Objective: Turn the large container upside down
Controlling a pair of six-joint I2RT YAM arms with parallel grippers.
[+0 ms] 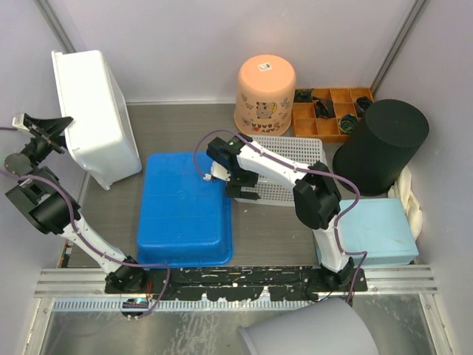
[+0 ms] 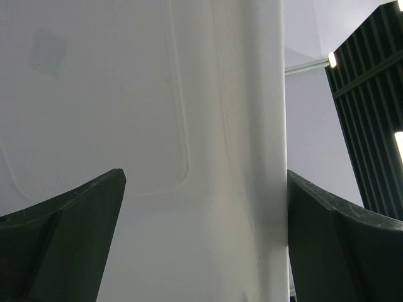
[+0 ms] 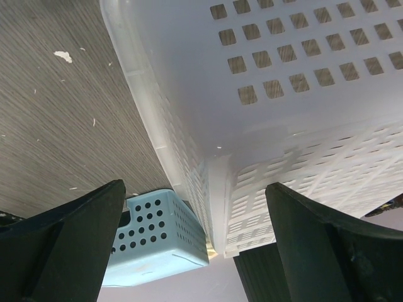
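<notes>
The large white container [image 1: 100,115] lies tipped on its side at the far left, its broad side wall facing up and a rounded panel facing right. At its left edge, my left gripper [image 1: 60,132] has its open fingers against the container. In the left wrist view, the container's white wall [image 2: 145,113] fills most of the picture and its rounded edge runs between the spread fingers. Over the white perforated basket [image 1: 288,151], my right gripper [image 1: 247,194] stands open, with a corner of the basket [image 3: 217,176] seen between its fingertips.
A blue lid-like bin [image 1: 185,211] lies right of the container. Behind are an orange bucket [image 1: 264,96] and an orange divided tray [image 1: 344,107]. A black bin [image 1: 380,144] and a light-blue box [image 1: 375,231] stand right. Some floor between container and orange bucket is bare.
</notes>
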